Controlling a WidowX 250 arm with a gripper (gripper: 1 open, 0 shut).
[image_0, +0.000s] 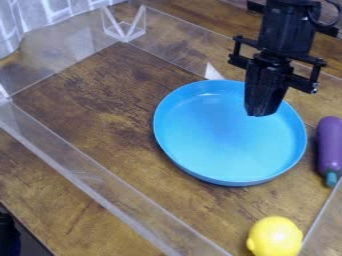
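My black gripper (263, 100) hangs over the back part of a round blue plate (227, 145), its fingertips pointing down and close together, shut with nothing visible between them. To the right of the plate lies a purple eggplant (329, 150). A yellow lemon (274, 236) sits below the plate at the front right. A small white object (214, 73) is partly visible behind the plate.
The wooden surface (87, 100) is bare left of the plate. Clear plastic walls (100, 190) run along the left and back edges. A light cloth or object lies in the top left corner.
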